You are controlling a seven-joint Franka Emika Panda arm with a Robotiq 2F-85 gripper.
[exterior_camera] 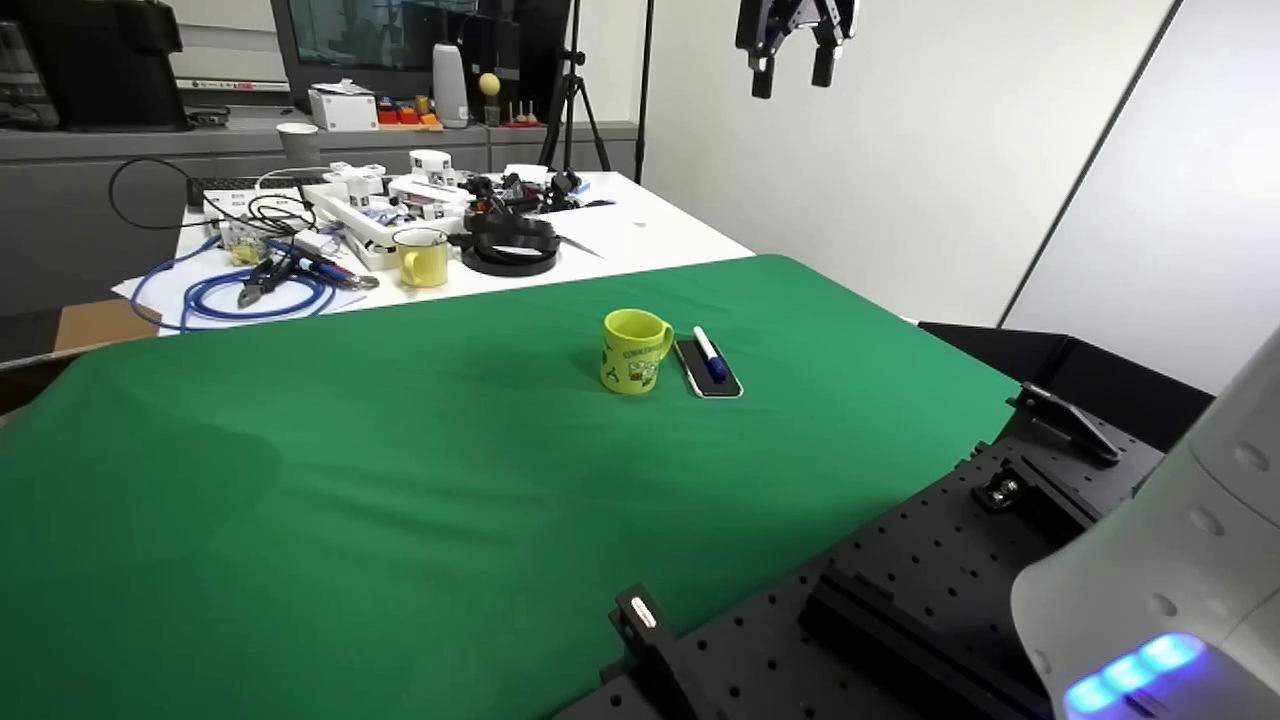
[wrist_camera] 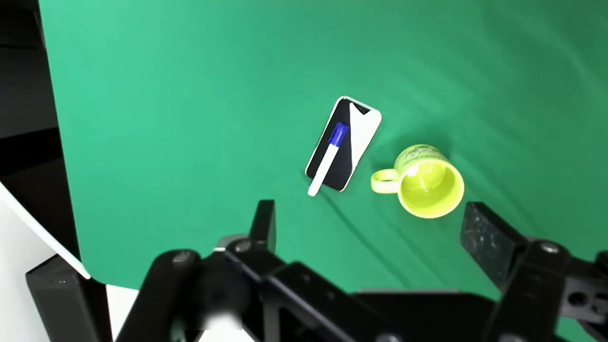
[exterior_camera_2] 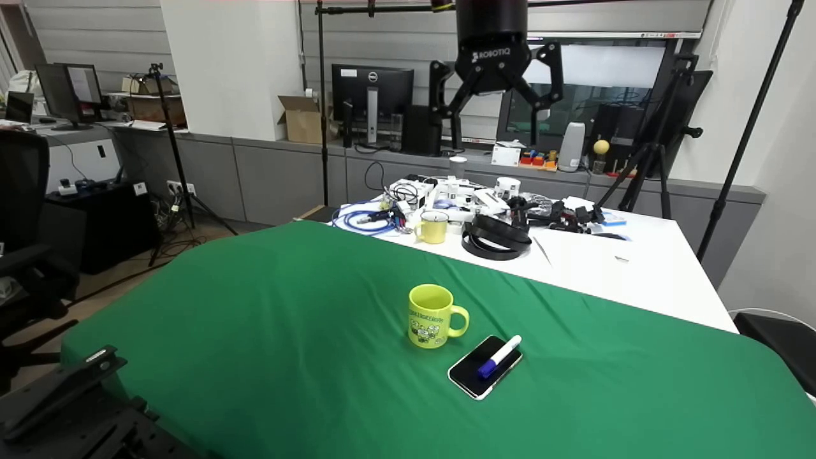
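Note:
High above the green cloth, my gripper (exterior_camera_2: 494,141) is open, and nothing is between its fingers; its fingertips (exterior_camera: 763,82) also show at the top of exterior view 1. A lime-green mug (exterior_camera_2: 429,315) with printed figures stands upright on the cloth, its handle turned toward a phone. The phone (wrist_camera: 357,134) lies flat, dark screen up, beside the mug without touching it. Across the phone rests a white marker (wrist_camera: 323,169) with a blue cap, its white end sticking out past the phone's edge in the wrist view.
Behind the green cloth (exterior_camera: 396,480), a white table (exterior_camera_2: 635,268) holds a yellow mug (exterior_camera: 421,258), black straps (exterior_camera: 509,245), blue cable and other clutter. A black perforated base plate (exterior_camera: 828,624) borders the cloth near the arm. Most of the cloth is bare.

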